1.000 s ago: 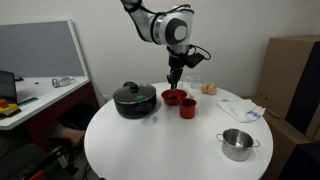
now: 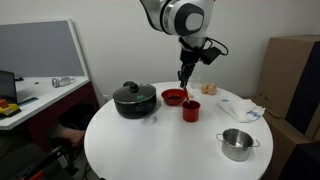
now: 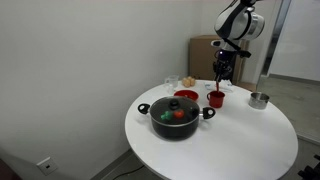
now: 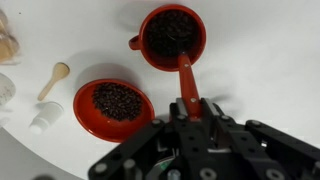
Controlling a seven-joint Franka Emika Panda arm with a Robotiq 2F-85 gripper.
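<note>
A red spoon (image 4: 187, 80) is held in my gripper, which is shut on its handle. From the fingers the spoon reaches to the red mug (image 4: 143, 38), its dark head over or among the coffee beans there; I cannot tell which. The mug (image 2: 191, 114) stands upright on the white table, below and slightly right of my gripper (image 2: 184, 80) in the first exterior view. Beside it sits a red bowl (image 4: 82, 121) with more dark beans inside.
A black lidded pot (image 2: 135, 101) stands left of the bowl, and a steel pot (image 2: 237, 146) at the right front. Near the bowl lie a wooden spoon (image 4: 54, 80) and a small white container (image 4: 45, 118). A white cloth (image 2: 240, 109) rests behind right. The table's front middle is clear.
My gripper has shifted right and slightly up, from over the bowl toward the mug, and the red spoon now shows beneath it. The mug appears a little further right.
</note>
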